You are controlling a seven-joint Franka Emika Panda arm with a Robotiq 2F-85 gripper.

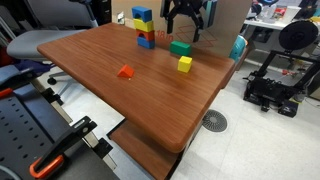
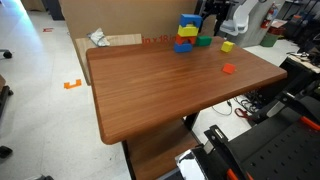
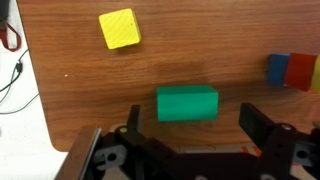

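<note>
A green block lies on the wooden table, centred in the wrist view between the fingers of my gripper. The fingers stand wide apart, with one finger on either side of the block and nothing gripped. In exterior view 1 the gripper hangs just above the green block. To its left rises a stack of blocks in blue, yellow and red. A yellow block sits in front of the green one, and a red block lies nearer the table's middle.
The stack stands close beside the green block. A low board with red writing backs the table edge. Most of the wooden table top is bare.
</note>
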